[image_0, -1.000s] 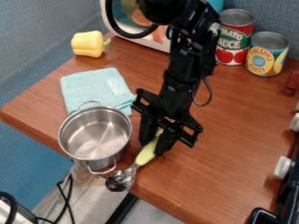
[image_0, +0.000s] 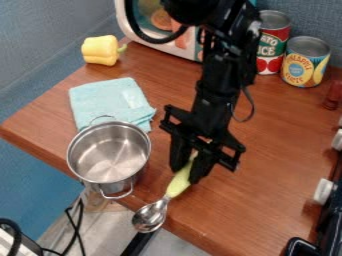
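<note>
My black gripper (image_0: 194, 158) reaches down over the wooden table, just right of a steel pot (image_0: 107, 158), its fingertips at the pale yellow-green handle of a spoon (image_0: 151, 216). The spoon's bowl lies toward the table's front edge, below the pot. Whether the fingers are closed on the handle is hard to tell. A light blue cloth (image_0: 108, 101) lies behind the pot.
A yellow pepper-like object (image_0: 99, 50) sits at the back left. A tomato can (image_0: 270, 45), another can (image_0: 305, 62) and a small red bottle (image_0: 334, 96) stand at the back right. Black equipment (image_0: 326, 230) lines the right edge. The table's middle right is clear.
The spoon's bowl has shifted slightly right and down toward the front, and the gripper with the upper arm has moved slightly right.
</note>
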